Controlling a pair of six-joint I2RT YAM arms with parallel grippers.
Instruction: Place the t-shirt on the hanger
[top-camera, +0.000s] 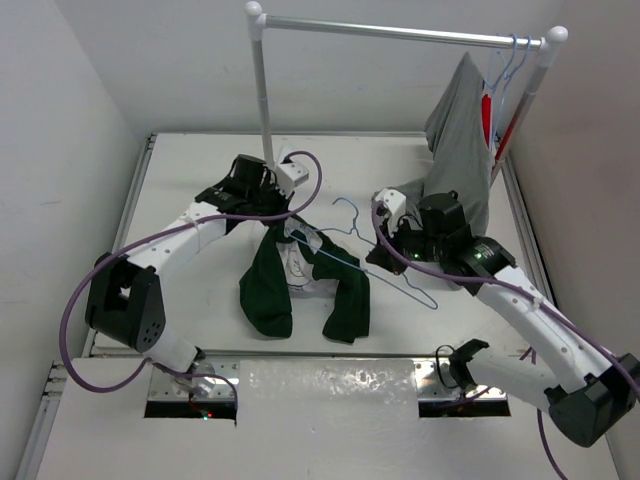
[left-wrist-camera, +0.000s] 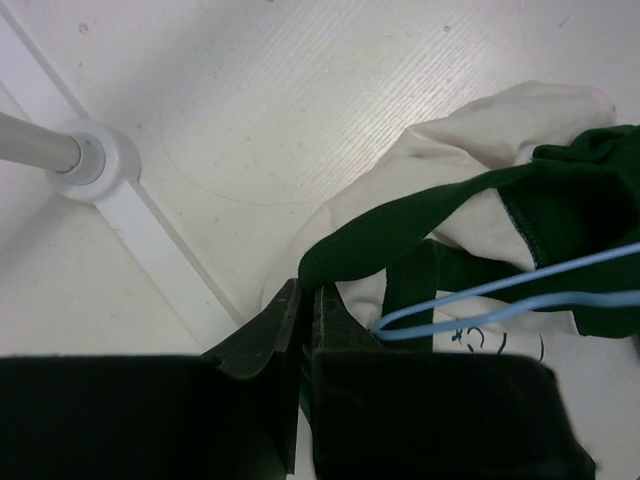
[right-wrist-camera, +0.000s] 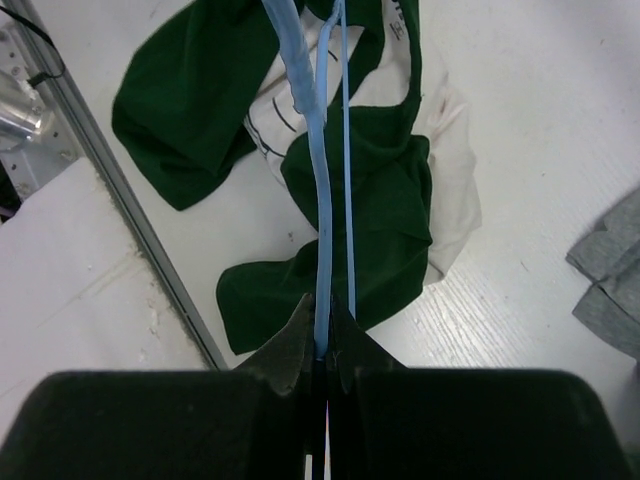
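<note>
The T-shirt (top-camera: 262, 290), dark green and white, hangs or lies bunched below my left gripper (top-camera: 284, 212). In the left wrist view, that gripper is shut on the edge of the green collar (left-wrist-camera: 390, 228). A thin blue hanger (top-camera: 335, 258) slants across the top view, its hook pointing away. My right gripper is shut on the hanger's wire (right-wrist-camera: 322, 215). One end of the hanger (left-wrist-camera: 385, 326) shows just right of the left fingertips, over the collar area; whether it is inside the neck opening, I cannot tell.
A metal rack bar (top-camera: 390, 32) spans the back, with blue hangers (top-camera: 513, 65) and a grey garment (top-camera: 462, 140) at its right end. White table surface (top-camera: 200, 290) lies bare at left.
</note>
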